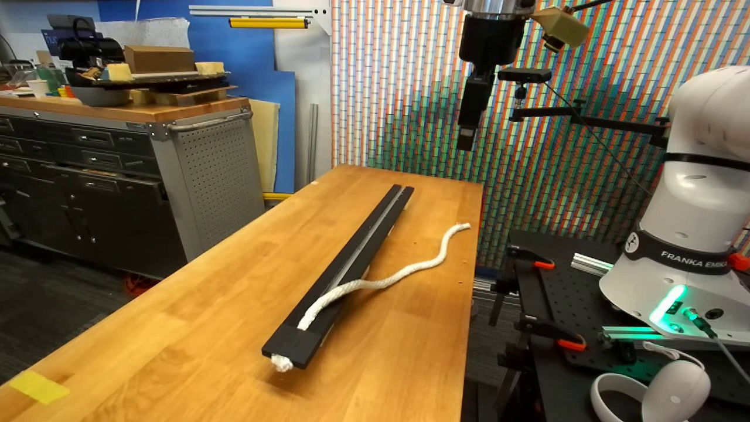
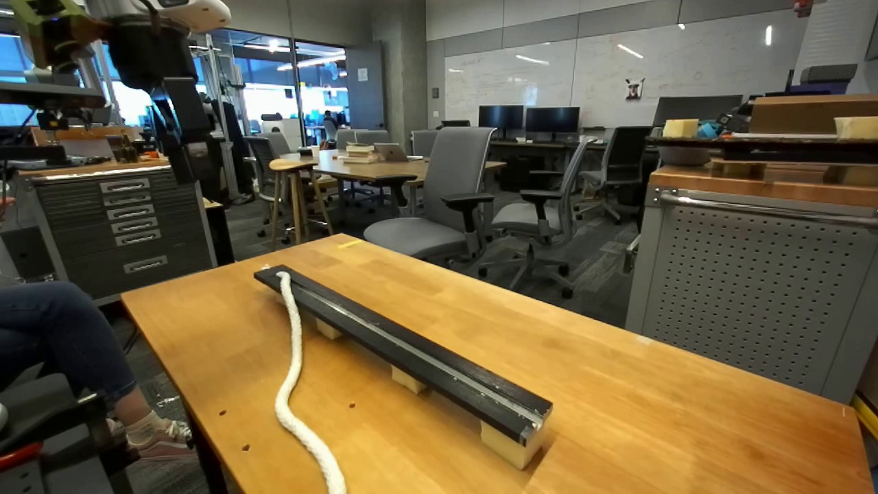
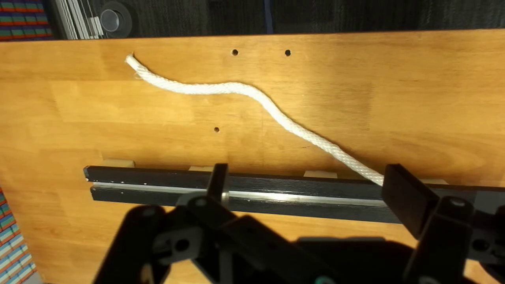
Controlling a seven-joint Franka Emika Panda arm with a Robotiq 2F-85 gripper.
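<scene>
A white rope (image 1: pixel 409 270) lies in a loose curve, partly on the wooden table and partly across a long black channel (image 1: pixel 337 271) with a pale groove. One rope end passes under the channel's near end block, and a frayed tuft (image 1: pixel 282 363) pokes out there. The other end rests free on the tabletop, at upper left in the wrist view. High above the table hangs my gripper (image 1: pixel 465 144), well clear of the rope. In the wrist view the gripper is open, its two fingers wide apart with nothing held; the right finger hides part of the rope.
Small wooden blocks (image 2: pixel 510 444) prop the channel above the table (image 2: pixel 658 395). Yellow tape (image 1: pixel 39 386) marks a table corner. Tabletop on both sides of the channel is otherwise clear. A tool cabinet (image 1: pixel 211 169) stands beyond the table's left edge.
</scene>
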